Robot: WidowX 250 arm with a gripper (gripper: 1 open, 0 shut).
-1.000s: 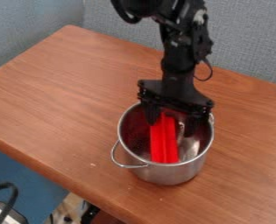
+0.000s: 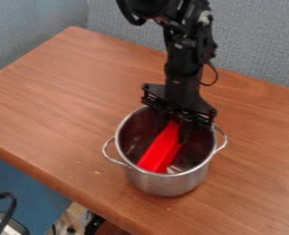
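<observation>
A steel pot (image 2: 172,183) with two side handles stands on the wooden table. A long red object (image 2: 161,148) lies slanted inside it. My black gripper (image 2: 176,120) reaches down into the back of the pot, shut on the upper end of the red object; the fingertips are mostly hidden in the dark.
The wooden table (image 2: 61,92) is clear to the left and right of the pot. A grey panel wall stands behind it. The table's front-left edge is near the pot, with cables beyond it at the lower left.
My gripper, the red object and the pot have shifted a little to the left. The red object's slant has changed, its lower end now further left.
</observation>
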